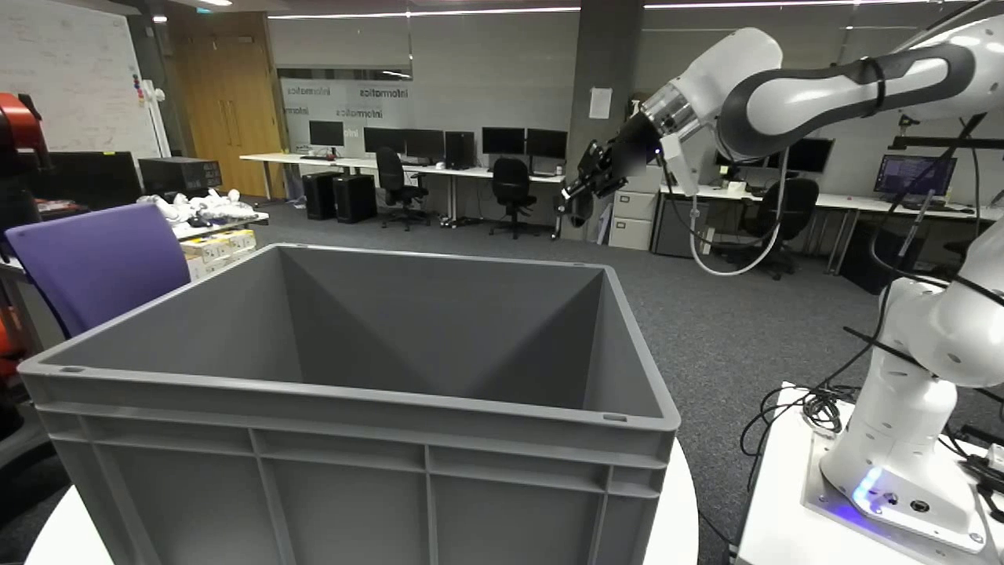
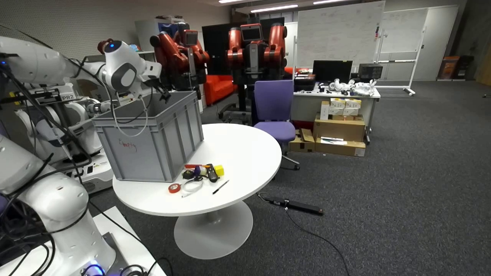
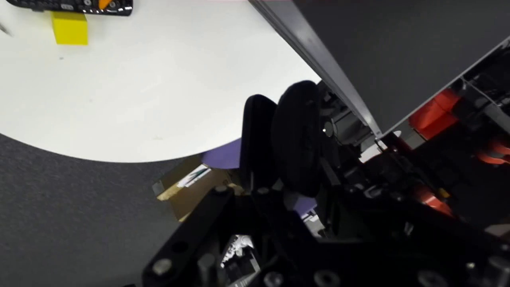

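Note:
My gripper [image 1: 581, 188] is held up in the air, higher than the rim of the grey crate [image 1: 423, 395] and off to its right in exterior view 1. In the wrist view, a dark rounded object [image 3: 297, 138] sits at the fingers [image 3: 255, 138], and my gripper is shut on it. Black against black makes its exact kind hard to tell. Exterior view 2 has the gripper [image 2: 164, 95] close to the upper edge of the crate. No items show in the visible part of the crate's interior.
Beside the crate, the white round table [image 2: 248, 156] carries a yellow block [image 2: 219, 170], a black remote-like item [image 2: 212, 173], red tape [image 2: 174, 188], a white cable loop [image 2: 192, 185] and a thin dark stick [image 2: 221, 186]. Its far side is bare. A purple chair [image 2: 274, 105] stands behind.

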